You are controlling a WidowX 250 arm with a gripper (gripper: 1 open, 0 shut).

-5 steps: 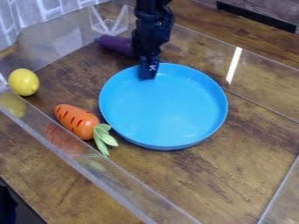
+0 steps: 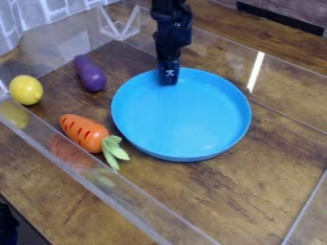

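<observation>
My gripper (image 2: 167, 67) is at the top centre of the view, a dark shape pointing down at the far rim of a blue plate (image 2: 179, 112), its tip overlapping the rim; it is open, and I see nothing held in it. A purple eggplant (image 2: 90, 74) lies to the left of the plate. An orange carrot (image 2: 86, 133) with pale green leaves lies at the plate's lower left. A yellow lemon or egg-like object (image 2: 26, 90) sits at the far left. The plate is empty.
Clear plastic walls (image 2: 90, 178) border the wooden surface (image 2: 217, 196). Bare wood lies to the right of the plate and behind it.
The eggplant has moved from beside the gripper, near the back, toward the front left, and now lies apart from it. The gripper has shifted slightly. The plate looks nearly unmoved.
</observation>
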